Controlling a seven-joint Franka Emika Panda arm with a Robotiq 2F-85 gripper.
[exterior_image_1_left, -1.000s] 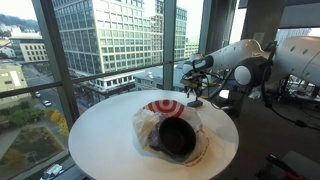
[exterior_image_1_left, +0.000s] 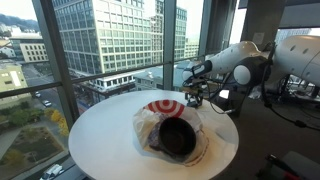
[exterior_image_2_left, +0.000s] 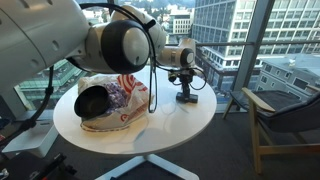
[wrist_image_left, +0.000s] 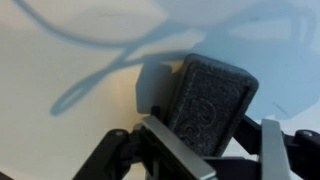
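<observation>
A dark, rounded block (wrist_image_left: 212, 100) with a textured top, perhaps an eraser, lies on the white table (exterior_image_1_left: 95, 130). The wrist view shows my gripper right over the block's near end, a finger to either side, the fingers part open. Whether the fingers touch its sides is hard to make out. From outside, the gripper (exterior_image_1_left: 193, 97) points down at the table's far right part. In the second exterior view the same block (exterior_image_2_left: 187, 98) is just under the gripper.
A crumpled white-and-red plastic bag (exterior_image_1_left: 147, 125) with a black bowl or pot (exterior_image_1_left: 178, 139) at its mouth occupies the table's near middle. The table's left side is bare. A wooden chair (exterior_image_2_left: 262, 120) stands beyond the edge.
My gripper has come down toward the table over the last second, reaching the dark block. The bag and the black bowl have stayed put.
</observation>
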